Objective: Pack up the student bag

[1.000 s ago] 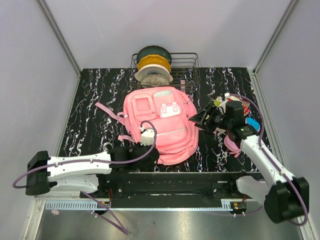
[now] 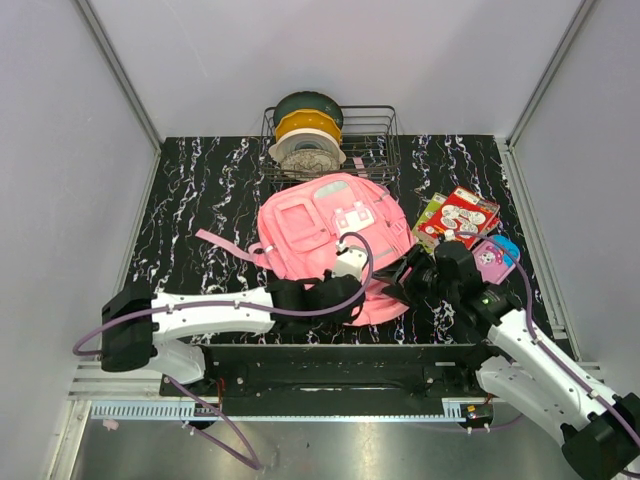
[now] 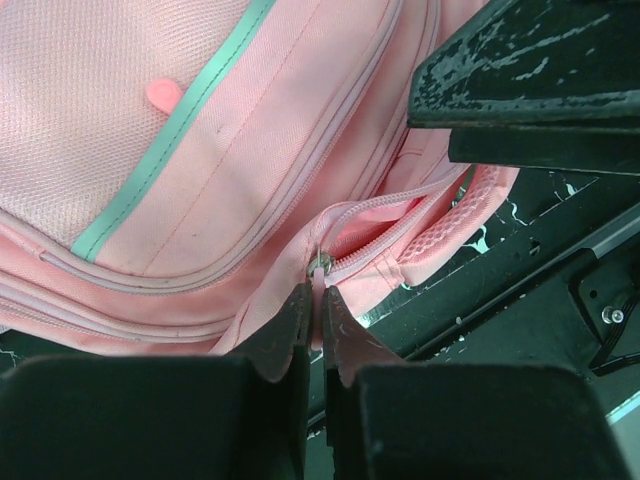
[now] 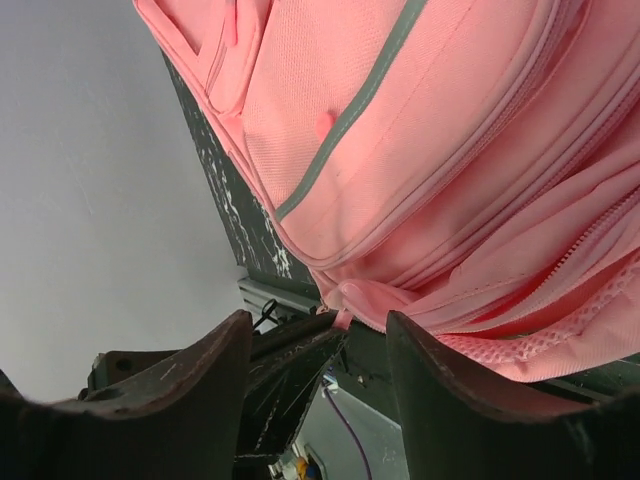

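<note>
The pink backpack lies on the dark marble top, its zip along the front edge. My left gripper is shut on the zip pull at that edge, where a slightly parted zipped opening shows red lining. My right gripper is open over the same front edge, nothing between its fingers. In the right wrist view the left gripper's dark body sits below the zip pull.
Red and green books and a pink-blue item lie at the right. A wire rack with plates stands at the back. The marble at the left is mostly clear.
Both grippers have come to the bag's front edge, the left moving right, the right moving down toward it. The bag has shifted to the right.
</note>
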